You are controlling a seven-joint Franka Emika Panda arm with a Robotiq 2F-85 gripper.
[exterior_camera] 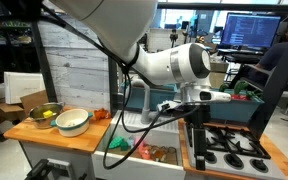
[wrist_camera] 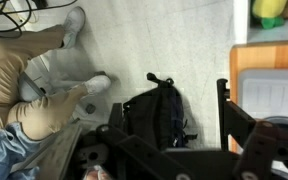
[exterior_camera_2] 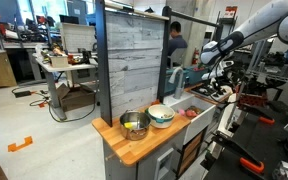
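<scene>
My gripper (exterior_camera: 196, 150) points down at the near edge of the counter, in front of the black stove top (exterior_camera: 234, 152). In the wrist view the gripper stands open, its dark fingers (wrist_camera: 224, 110) far apart, with only floor and a black bag beyond the gap. To its left in exterior view 1, an open white drawer (exterior_camera: 111, 164) holds several small coloured items, including a pink one (exterior_camera: 144, 153) and a green one (exterior_camera: 119, 143). A green and yellow item (wrist_camera: 271, 10) shows at the wrist view's upper right corner.
A metal pot (exterior_camera_2: 135, 125) with yellow contents and a white pot (exterior_camera_2: 161, 116) stand on the wooden counter (exterior_camera: 34, 134). An orange item (exterior_camera: 101, 114) lies beside them. Behind the stove is a blue basin (exterior_camera: 239, 110). A person's legs (wrist_camera: 19, 165) show at the wrist view's left.
</scene>
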